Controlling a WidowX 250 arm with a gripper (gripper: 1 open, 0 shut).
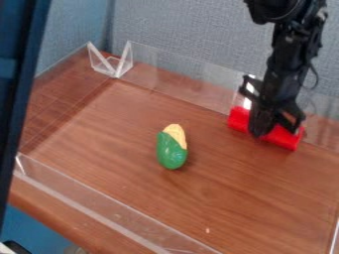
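My black gripper (273, 117) reaches down at the right over a red object (287, 139), which lies on the wooden table beside the clear back wall. The fingers overlap the red object, and whether anything is between them is hard to make out. A green and yellow toy corn (172, 151) lies near the middle of the table.
The wooden surface (133, 198) has clear low walls around it. A clear bracket (111, 64) sits at the back left corner. A dark panel (11, 99) stands at the left edge. The middle and front of the surface are mostly free.
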